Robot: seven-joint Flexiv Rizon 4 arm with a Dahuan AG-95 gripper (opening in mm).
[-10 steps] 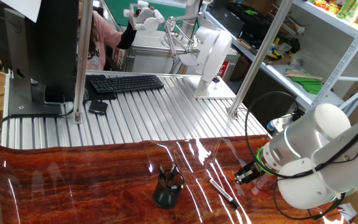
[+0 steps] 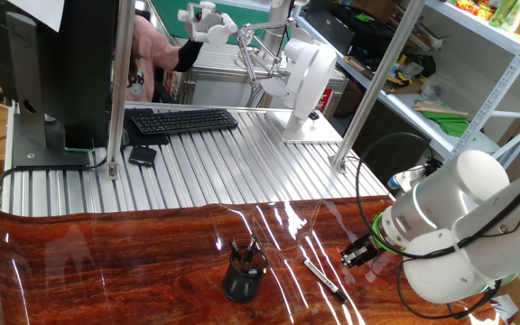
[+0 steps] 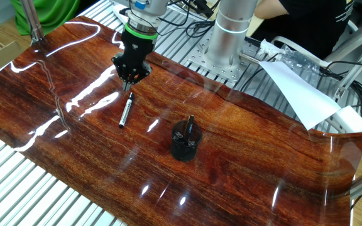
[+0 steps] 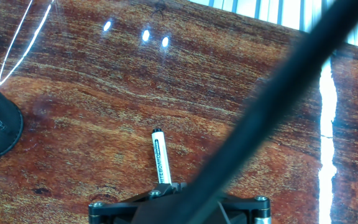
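A white whiteboard marker with black ends [image 3: 126, 112] lies flat on the wood-patterned table cover [image 3: 244, 157]. My gripper [image 3: 126, 86] hangs just beyond one end of it, its fingertips close together and no object visible between them. In exterior view 1 the gripper [image 2: 347, 262] is above the cover, to the right of the marker [image 2: 325, 281] and apart from it. The wrist view shows the marker [image 4: 161, 157] running down toward the fingertips, its near end hidden behind the gripper. A black mesh pen cup [image 2: 244, 276] holding a few pens stands left of the marker.
A dark cable crosses the wrist view and covers part of the gripper. The cover is clear around the marker and cup [image 3: 186, 145]. Beyond its edge are a keyboard [image 2: 183, 121], a monitor and metal posts; a white sheet [image 3: 300, 94] lies near the arm's base.
The arm, marker and pen cup look unchanged. Only the person in the background has shifted slightly.
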